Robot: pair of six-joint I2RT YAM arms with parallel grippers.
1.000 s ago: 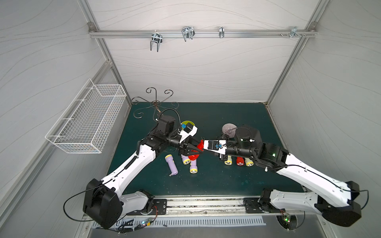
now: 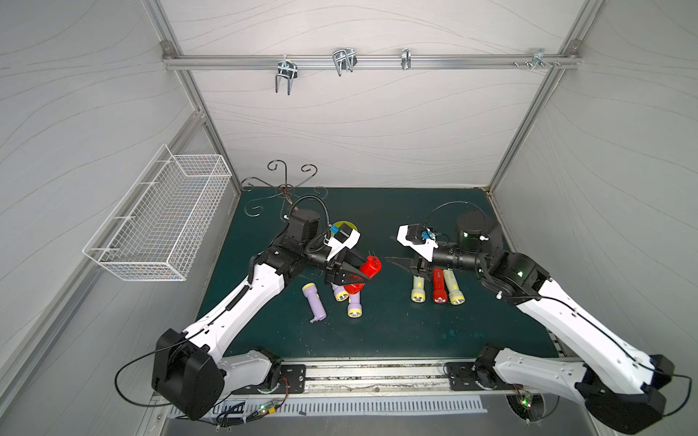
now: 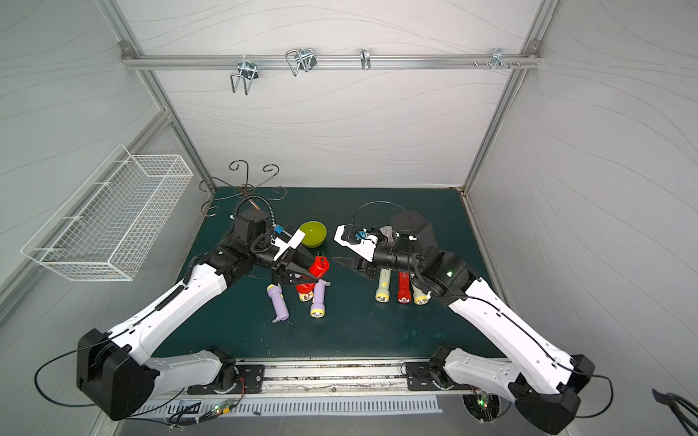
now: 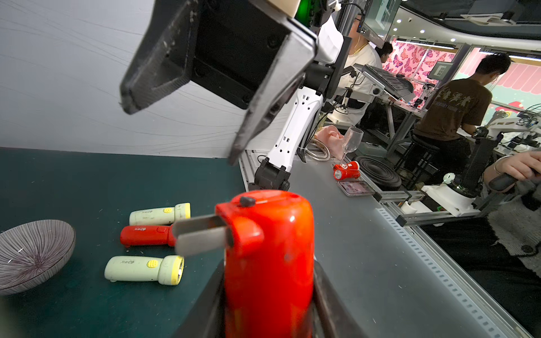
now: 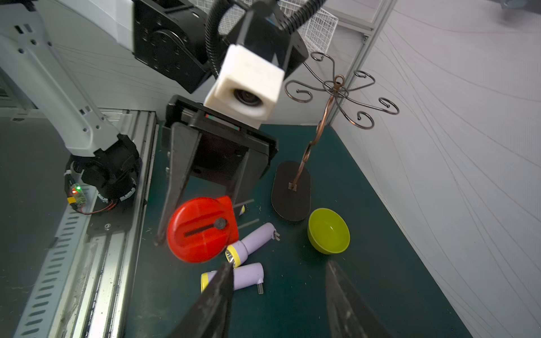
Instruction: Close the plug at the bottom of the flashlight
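Note:
A red flashlight (image 4: 269, 270) stands between the fingers of my left gripper (image 2: 359, 274), which is shut around its body. At its top end, the two metal prongs of the plug (image 4: 200, 233) stick out sideways, with a dark slider on the end face. The right wrist view shows that round red end (image 5: 197, 239) and the thin prongs facing away from the base rail. Just right of the flashlight, my right gripper has its fingers spread, nothing between them and not touching it.
Lilac flashlights (image 2: 313, 301) lie below the left gripper. To the right lie two pale flashlights (image 4: 141, 268) and a red flashlight (image 4: 147, 235). A green bowl (image 5: 328, 231), a striped bowl (image 4: 35, 253) and a wire stand (image 5: 291, 197) occupy the back.
My right gripper has drawn back to the right from the flashlight's end and turned, leaving a gap. The left gripper and its flashlight have barely moved.

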